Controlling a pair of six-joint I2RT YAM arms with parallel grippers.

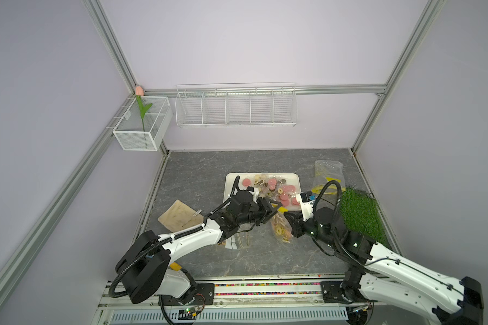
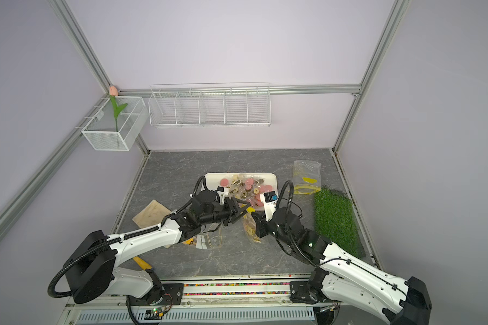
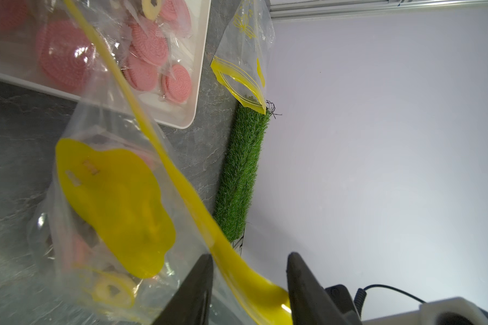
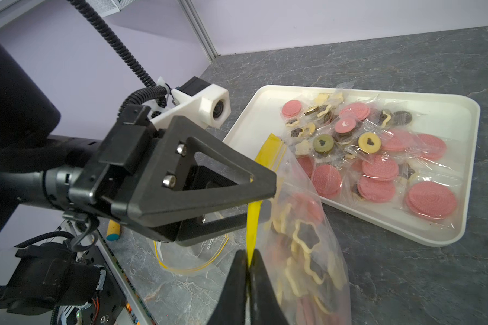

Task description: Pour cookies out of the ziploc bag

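Note:
A clear ziploc bag with a yellow zip edge hangs over the counter, cookies visible inside. My right gripper is shut on the yellow edge. My left gripper stands part open around the upper edge of the bag, the yellow strip passing between its fingers; whether either finger touches it is unclear. Behind the bag lies a white tray of wrapped pink and brown cookies. In the top left view the arms hide much of the bag.
Another clear bag with yellow trim lies at the back right, beside a green grass mat. A tan board lies on the left. White wire baskets hang on the back wall. The front counter is mostly clear.

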